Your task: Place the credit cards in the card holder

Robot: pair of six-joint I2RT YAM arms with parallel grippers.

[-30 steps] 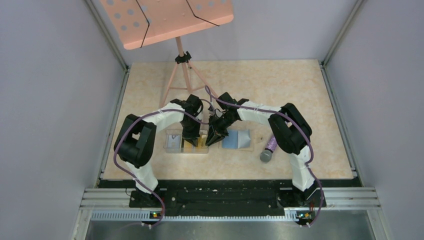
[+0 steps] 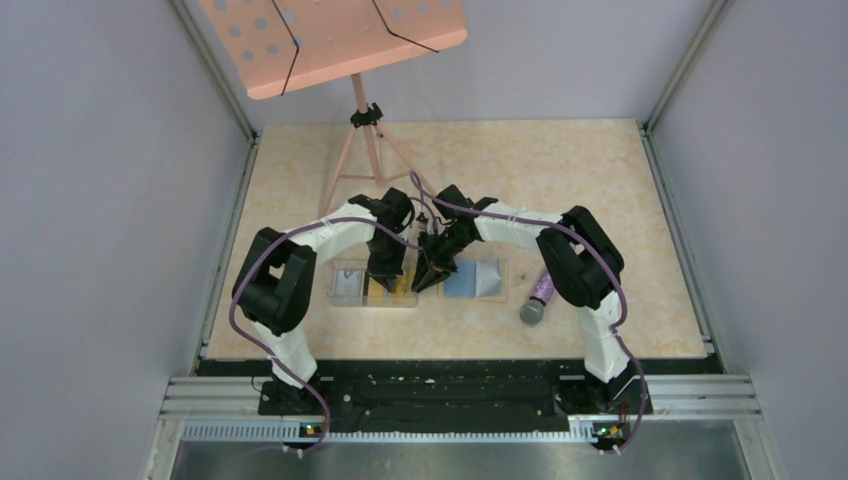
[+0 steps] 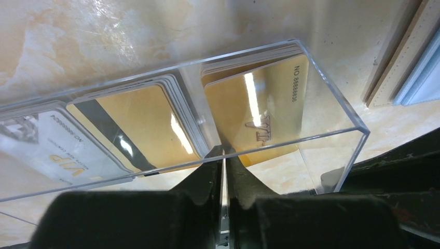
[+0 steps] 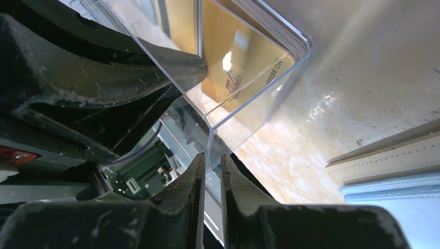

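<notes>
Gold cards [image 3: 259,98] are stacked at the right end of a clear box [image 3: 332,88]; the top one is skewed over the stack. A gold card pile with a black stripe [image 3: 135,124] and a white card pile [image 3: 52,137] fill the other parts. My left gripper is shut, its tips at the gap between the gold piles; nothing clearly shows between them. In the right wrist view, my right gripper is shut on the corner wall of the clear box. The beige card holder with blue lining [image 2: 475,280] lies open to the right.
A purple microphone [image 2: 540,297] lies right of the holder, close to my right arm. A pink stand [image 2: 368,150] rises behind my grippers, which are close together. Bare table shows at the back right and along the front.
My left gripper has shifted slightly to the right over the box. The right arm, the box and the card holder look still.
</notes>
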